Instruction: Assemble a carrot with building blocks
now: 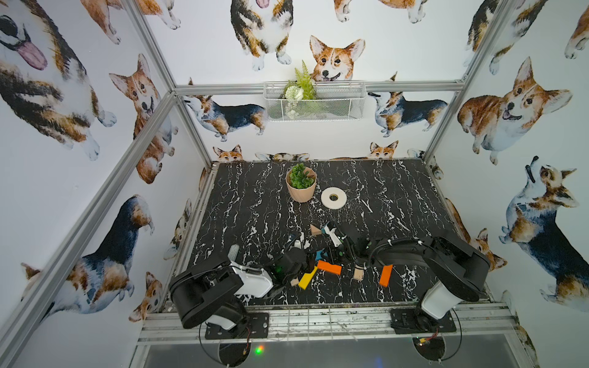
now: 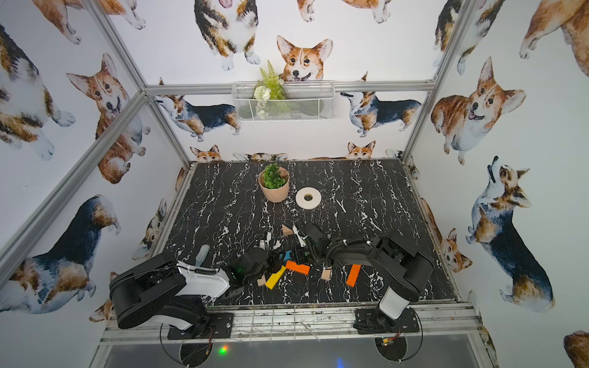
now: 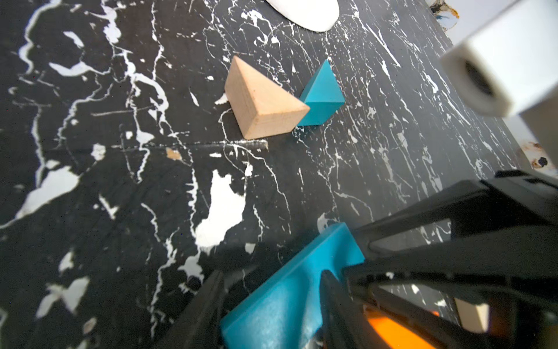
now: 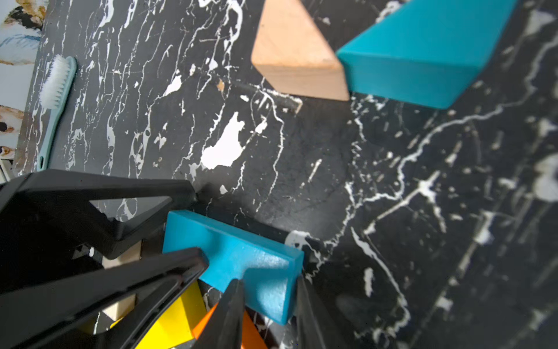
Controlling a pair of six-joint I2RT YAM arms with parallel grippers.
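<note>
A teal rectangular block (image 3: 279,296) lies with both my grippers at it. The fingertips of my left gripper are around it, part open. My right gripper grips it at one end, as its wrist view shows. Beyond, a natural wood triangle (image 3: 261,104) and a teal triangle (image 3: 322,93) lie side by side. Yellow (image 1: 308,276) and orange (image 1: 329,267) blocks lie just in front of the grippers.
A second orange block (image 1: 386,275) and wood pieces (image 1: 358,273) lie at the front. A potted plant (image 1: 301,187) and white tape roll (image 1: 333,198) stand behind; a brush (image 4: 55,99) lies left.
</note>
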